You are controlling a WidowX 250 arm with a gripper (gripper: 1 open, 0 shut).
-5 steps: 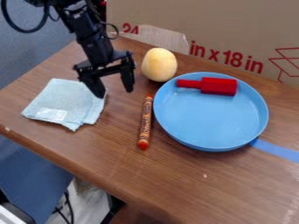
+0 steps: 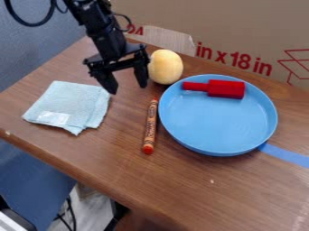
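Observation:
My black gripper (image 2: pixel 126 83) hangs at the upper left over the wooden table, open, its two fingers apart with nothing seen between them. It is between a folded pale blue cloth (image 2: pixel 63 108), lower left of it, and a pale yellow pear-shaped object (image 2: pixel 165 67) to its right. An orange crayon-like stick (image 2: pixel 151 126) lies lengthwise to the left of a blue plate (image 2: pixel 215 127). A red object with a handle (image 2: pixel 223 87) lies at the plate's back part.
A cardboard box (image 2: pixel 241 36) stands along the back. Blue tape (image 2: pixel 287 156) runs right of the plate. The front of the wooden table (image 2: pixel 205 194) is bare; its left edge drops to the floor.
The arm and gripper have shifted slightly, appearing a little further left a second ago. The objects on the table stay where they were.

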